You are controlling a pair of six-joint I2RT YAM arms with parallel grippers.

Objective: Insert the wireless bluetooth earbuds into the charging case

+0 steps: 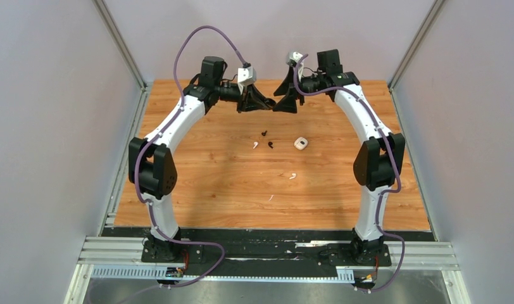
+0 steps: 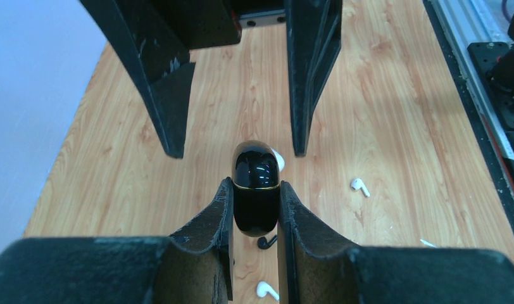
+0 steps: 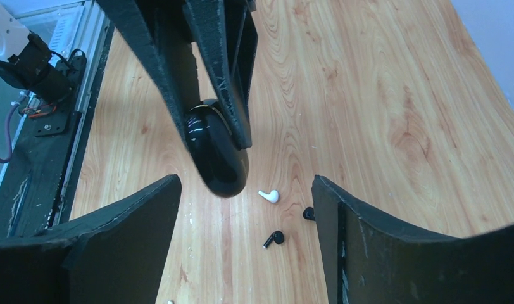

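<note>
A glossy black charging case (image 2: 256, 168) is held upright in the left wrist view between the fingertips of my left gripper; in the right wrist view its lower end hangs free of those fingers. My right gripper faces it from close by, open, with the case just in front of the gap between its fingers. On the table below lie black earbuds (image 3: 276, 238) and white earbuds (image 3: 271, 196); in the top view they sit near the middle.
A white case (image 1: 300, 143) rests on the wooden table (image 1: 229, 190) right of the loose earbuds. The front half of the table is mostly clear apart from small white pieces. Both arms meet high over the back half.
</note>
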